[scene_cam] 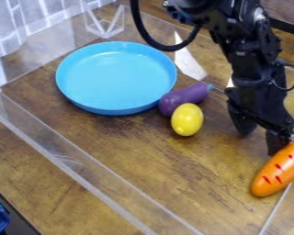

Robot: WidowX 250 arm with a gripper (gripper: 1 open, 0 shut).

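Note:
My gripper [259, 129] is low at the right of the camera view, over the wooden table, its dark fingers just behind an orange carrot [278, 171] with red marks; whether it is open or shut is unclear. A yellow oval object [186, 119] lies left of it, with a purple eggplant [184, 99] just behind that.
A blue round dish [117, 78] sits at the upper left. White glare shows on the clear plastic behind the eggplant. The front middle of the table [137, 184] is clear. A clear plastic edge runs along the left.

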